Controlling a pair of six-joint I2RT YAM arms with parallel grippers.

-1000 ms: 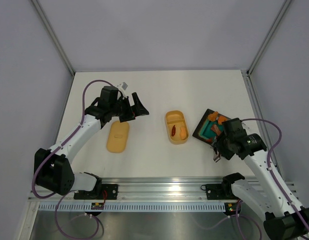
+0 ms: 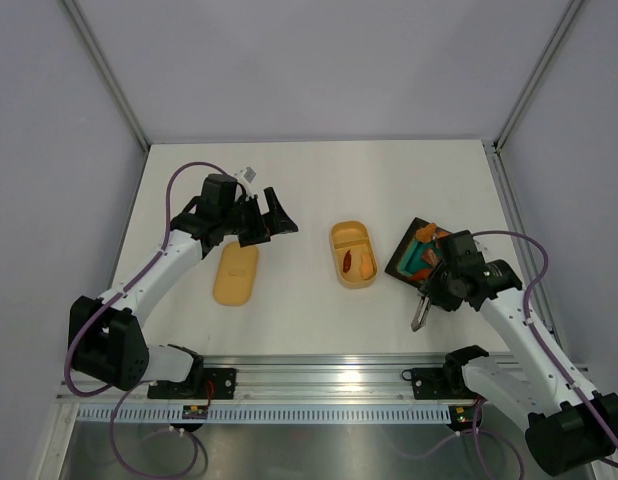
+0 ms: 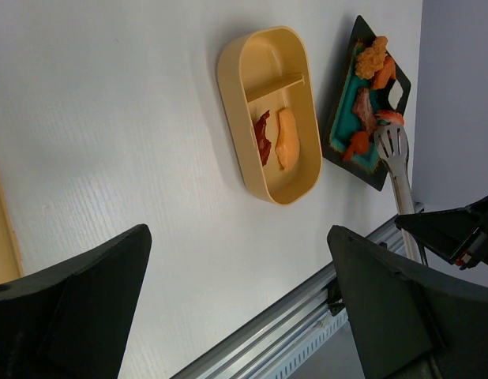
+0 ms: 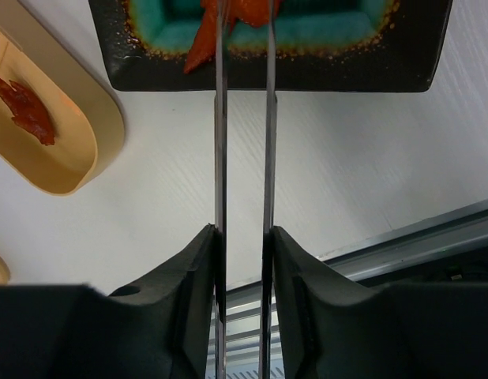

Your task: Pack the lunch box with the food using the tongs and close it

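The yellow lunch box (image 2: 353, 230) sits mid-table, holding a dark red piece (image 3: 263, 138) and a pale orange piece (image 3: 287, 138); its lid (image 2: 236, 275) lies to the left. A black-rimmed teal tray (image 4: 331, 39) holds several food pieces at the right. My right gripper is over the tray, its long tongs at orange-red food (image 4: 204, 43), part open; whether they touch it is unclear. My left gripper (image 2: 274, 205) hangs open above the table, left of the box, nothing seen between its fingers.
The back of the table (image 2: 319, 175) and the space between lid and box are clear. A metal rail (image 2: 319, 365) runs along the front edge, and walls stand at the back and sides.
The right arm has shifted left and its tongs have swung at the tray's near side. The left arm, box and lid look unchanged.
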